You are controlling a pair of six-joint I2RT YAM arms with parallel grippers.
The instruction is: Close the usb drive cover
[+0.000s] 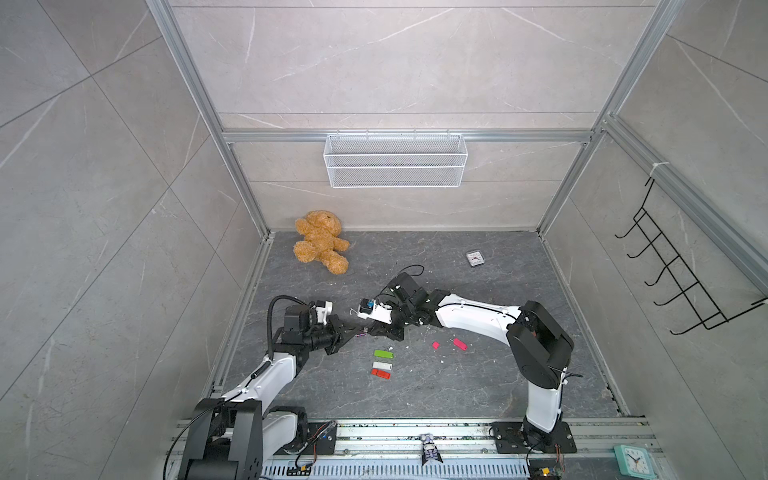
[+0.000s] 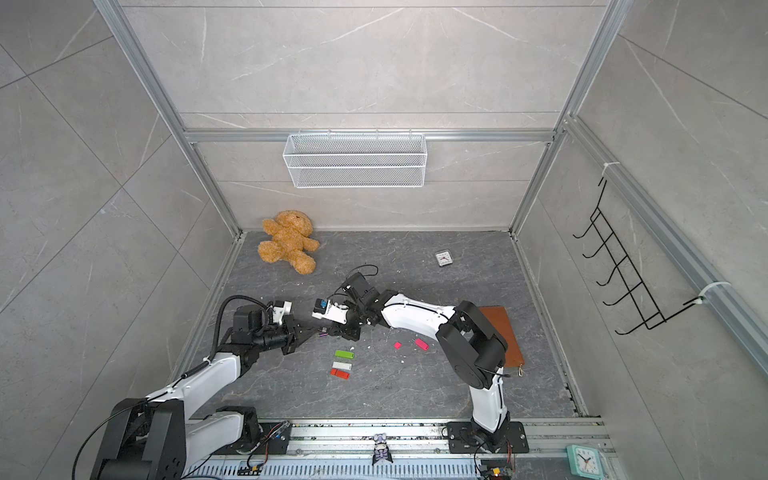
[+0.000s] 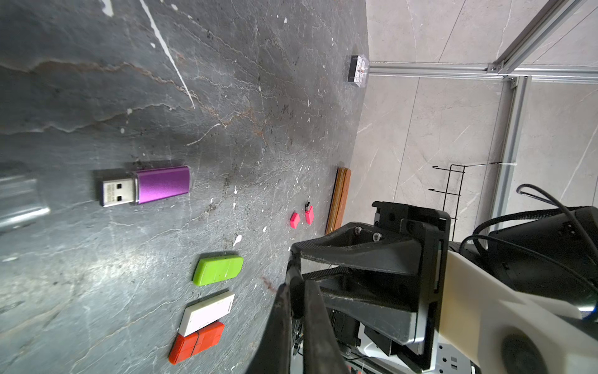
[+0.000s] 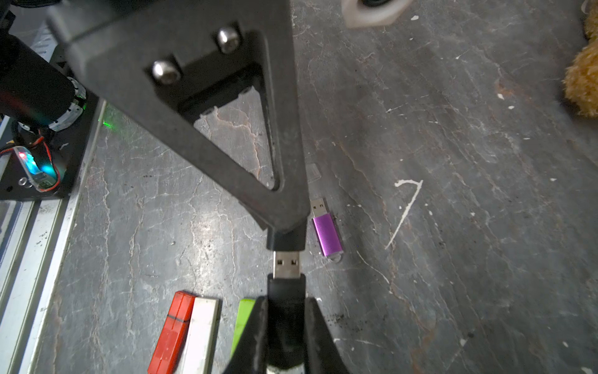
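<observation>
A black-bodied USB drive (image 4: 286,264) shows its bare metal plug in the right wrist view. My right gripper is shut on its body, most of which is hidden. Facing the plug from the other side is my left gripper, shut. A dark block sits at its fingertips; black on black, I cannot tell whether it is the cover or the pads. In the left wrist view, the left gripper and right gripper meet tip to tip above the table. From the top left view the arms hide the gap.
On the table lie a purple USB drive (image 3: 163,184) with a clear cap (image 3: 18,200) nearby, and green (image 3: 218,269), white (image 3: 206,312) and red (image 3: 196,342) sticks. Two pink pieces (image 1: 459,344) lie right. A teddy bear (image 1: 321,241) is far left.
</observation>
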